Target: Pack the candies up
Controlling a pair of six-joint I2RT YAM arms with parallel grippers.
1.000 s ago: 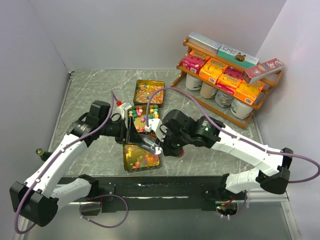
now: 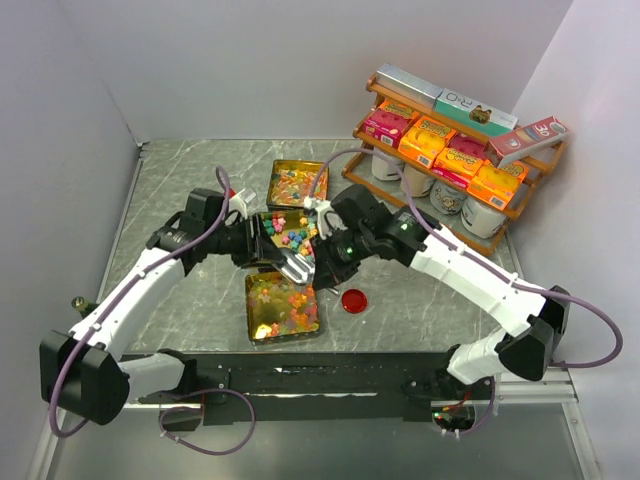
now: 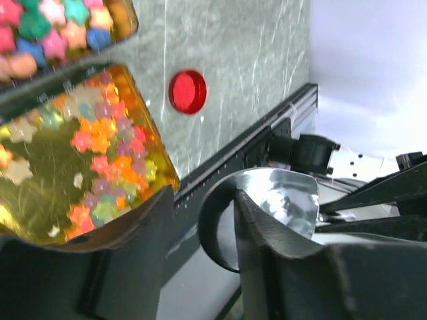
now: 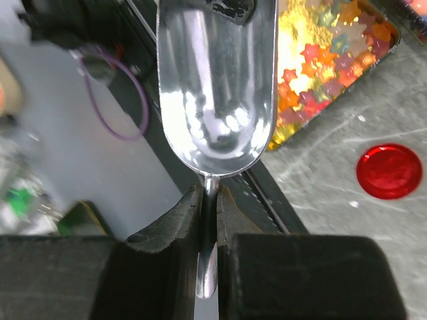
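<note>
A shiny metal scoop (image 2: 297, 267) hangs above the trays between my two grippers. My left gripper is shut on the scoop's bowl; one dark fingertip lies inside the bowl in the right wrist view. At the other end, my right gripper has its fingers on both sides of the scoop's thin handle (image 4: 208, 260); whether they press on it cannot be told. Star-shaped candies in orange, purple and yellow lie in the front tray (image 2: 249, 318). Brighter pink, green and blue candies fill part of the middle tray (image 3: 123, 17), partly hidden by the left arm from above.
A small round red dish (image 2: 354, 300) sits on the counter right of the front tray. Farther back stands a third candy tray (image 2: 272, 184). At the back right, a wooden rack (image 2: 362, 136) carries boxes and canisters. Counter space is partly hidden by the right arm between dish and rack.
Both grippers and the scoop have shifted toward the back of the counter. The red dish, mostly covered by the right gripper before, is now uncovered.
</note>
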